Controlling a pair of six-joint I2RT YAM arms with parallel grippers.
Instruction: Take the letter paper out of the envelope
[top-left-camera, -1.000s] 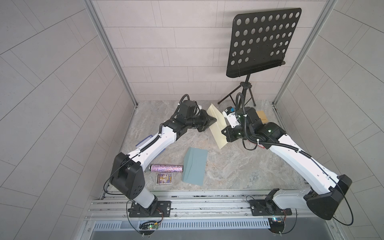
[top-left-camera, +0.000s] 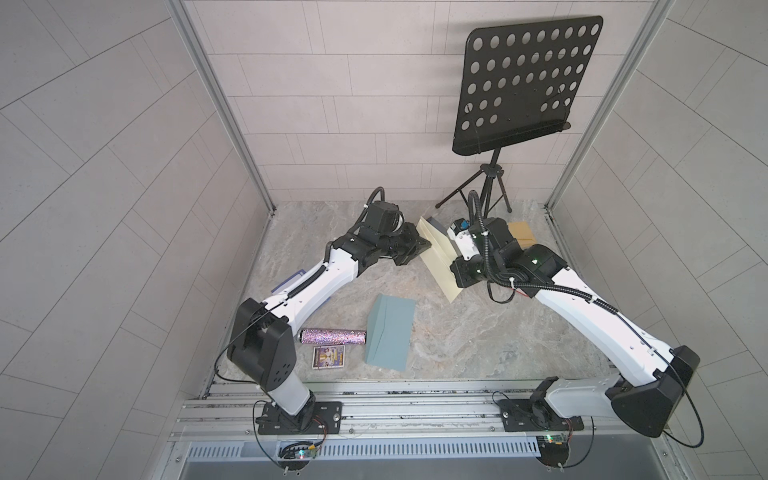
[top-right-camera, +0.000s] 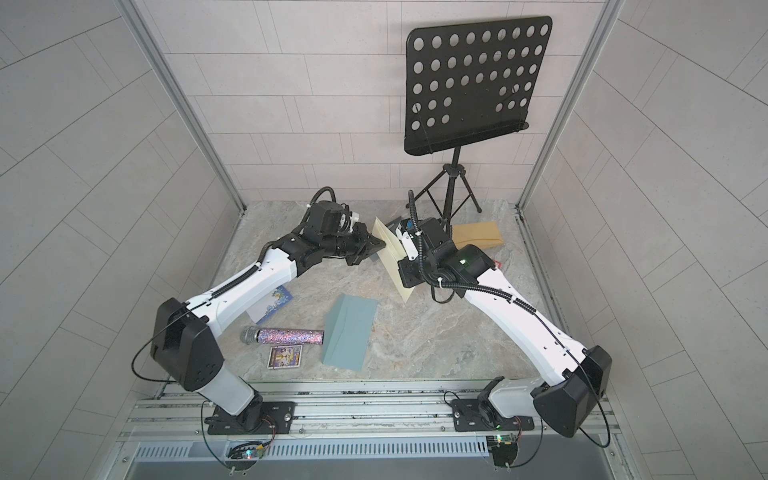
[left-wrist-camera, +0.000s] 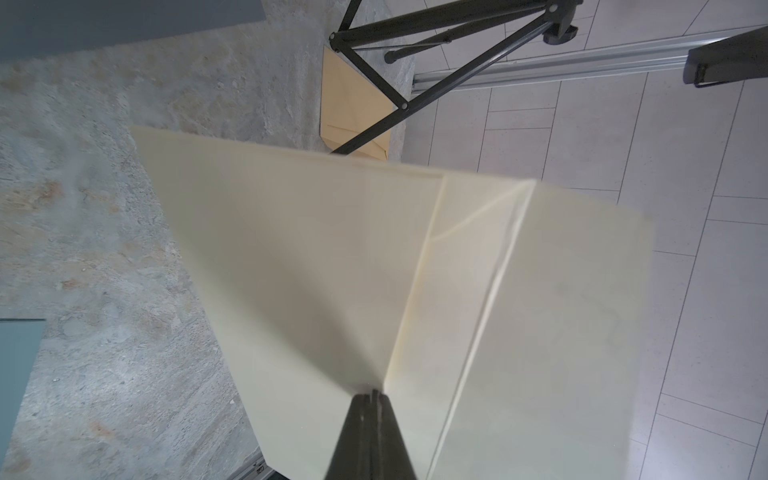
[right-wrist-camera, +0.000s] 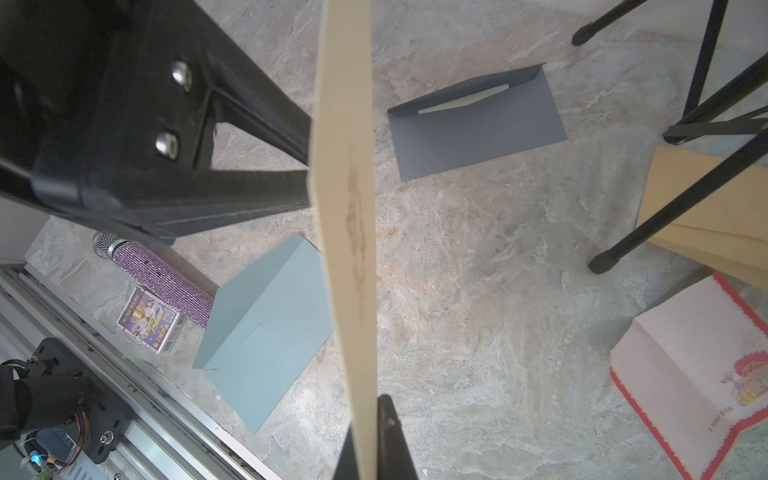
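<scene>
A cream paper piece (top-left-camera: 437, 264) hangs above the table between my two grippers. In the left wrist view this cream piece (left-wrist-camera: 296, 232) has creases and layers, like an envelope with its flap lifted; which layer is letter and which is envelope, I cannot tell. My left gripper is shut with its fingertips against the piece by a crease; whether a layer is pinched between them does not show. My right gripper is shut on the piece, seen edge-on in the right wrist view. Most of the outer side is out of sight there.
On the table lie a light-blue envelope (right-wrist-camera: 276, 336), a dark-grey envelope (right-wrist-camera: 480, 124) with paper showing inside, a tan envelope (right-wrist-camera: 708, 192), a red-edged pink card (right-wrist-camera: 704, 368), and a glittery microphone (top-left-camera: 333, 337). A black music stand (top-left-camera: 524, 84) stands behind.
The cream piece has moved slightly down and right in the top left view. My left gripper has shifted a little down with it, and the right gripper down and slightly right. Both stay at the paper.
</scene>
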